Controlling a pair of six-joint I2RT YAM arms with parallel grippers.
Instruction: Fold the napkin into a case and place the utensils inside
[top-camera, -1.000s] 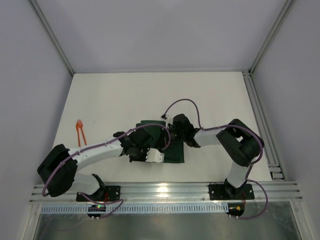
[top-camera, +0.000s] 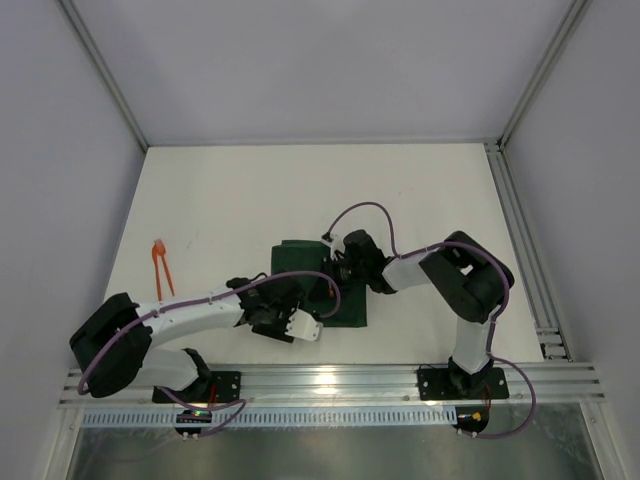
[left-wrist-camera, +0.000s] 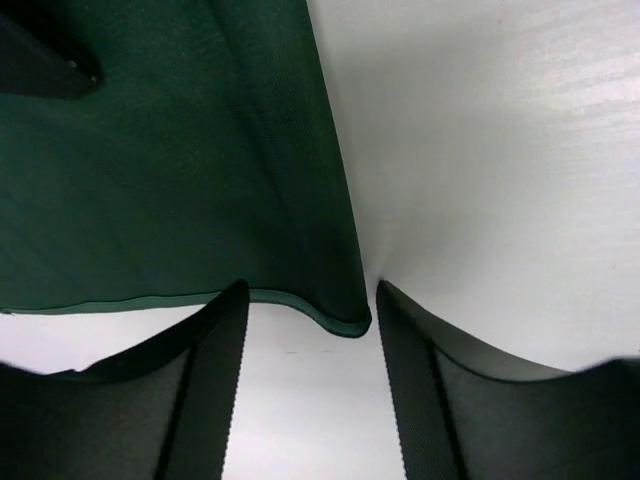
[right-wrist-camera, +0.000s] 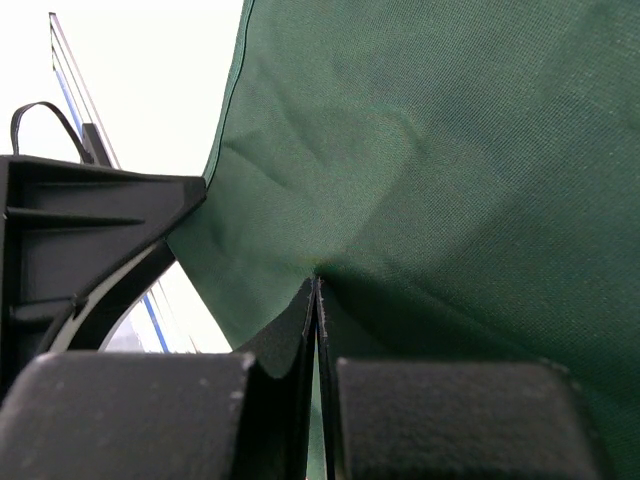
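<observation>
The dark green napkin (top-camera: 345, 315) lies on the white table, partly hidden under both arms. In the left wrist view my left gripper is open astride a hemmed corner of the napkin (left-wrist-camera: 340, 315), bare table between and below its fingertips. My right gripper is shut on the napkin's cloth (right-wrist-camera: 420, 180), which creases out from its tips. The orange utensils (top-camera: 160, 250) lie at the left side of the table.
Both arms reach over the middle front, close to each other. The back of the white table (top-camera: 315, 180) is clear, and a metal rail (top-camera: 330, 380) runs along the front edge.
The left gripper has moved slightly toward the front edge and left. The right arm has come slightly down over the last second.
</observation>
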